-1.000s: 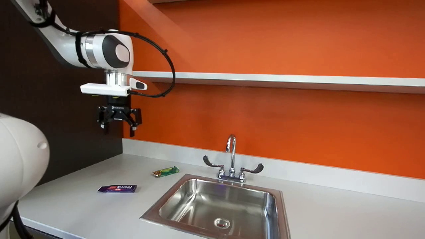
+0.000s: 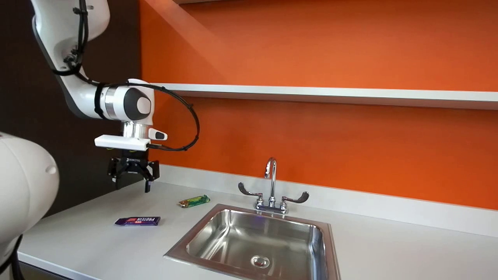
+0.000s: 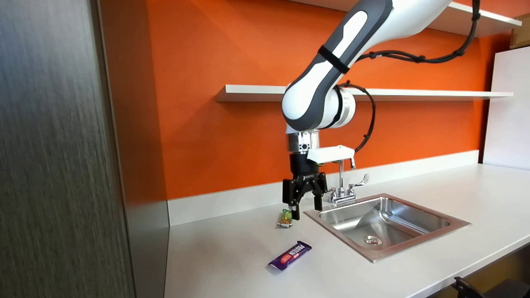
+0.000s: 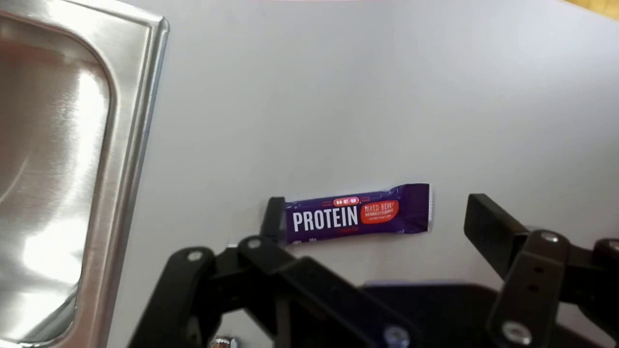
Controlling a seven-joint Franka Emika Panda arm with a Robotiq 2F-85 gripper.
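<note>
My gripper (image 2: pixel 132 186) hangs open above the counter, pointing down, with nothing between its fingers. Below it, apart from it, a purple protein bar (image 2: pixel 137 221) lies flat on the counter. Seen from the wrist, the bar (image 4: pixel 360 214) spans much of the space between the two fingertips, and the left finger (image 4: pixel 272 219) hides its left end. A green wrapped bar (image 2: pixel 194 201) rests farther back, nearer the sink; in the second exterior view this green bar (image 3: pixel 285 218) shows just beside the gripper (image 3: pixel 307 213).
A steel sink (image 2: pixel 327 233) with a faucet (image 2: pixel 272 182) is set into the counter to the right of the bars. Along the orange wall runs a white shelf (image 2: pixel 327 92). A dark panel (image 3: pixel 134 149) bounds the left side. Counter around the purple bar is clear.
My gripper has come down toward the counter and shifted slightly left in the first exterior view, still open. Both bars have stayed in place.
</note>
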